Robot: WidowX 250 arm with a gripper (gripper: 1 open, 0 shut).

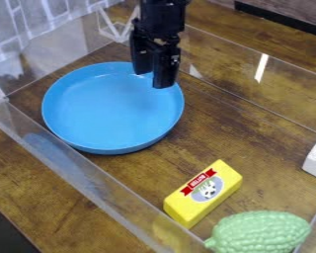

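My black gripper [157, 61] hangs over the back edge of a round blue plate [111, 111], upper middle of the camera view; whether its fingers are apart or closed is hard to tell. A yellow box [200, 198] with a red label lies at the lower middle, and a green textured oval object [259, 233] sits at the bottom right.
A white object [314, 158] is at the right edge. Clear walls run along the left and right of the wooden surface [220, 119]. The wood right of the plate is clear.
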